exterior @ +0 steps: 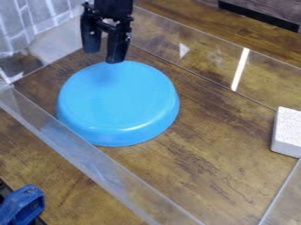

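A round, upturned blue bowl or dish (pixel 118 104) rests on the wooden floor of a clear-walled bin, left of centre. The black gripper (pixel 104 48) is above its far edge, toward the top left, with two dark fingers pointing down. Its fingers look apart, and I see nothing between them.
A white block (pixel 286 131) lies at the right edge. A blue object (pixel 17 207) is at the lower left, outside the clear wall. The wooden surface (pixel 200 158) between the blue dish and the white block is bare.
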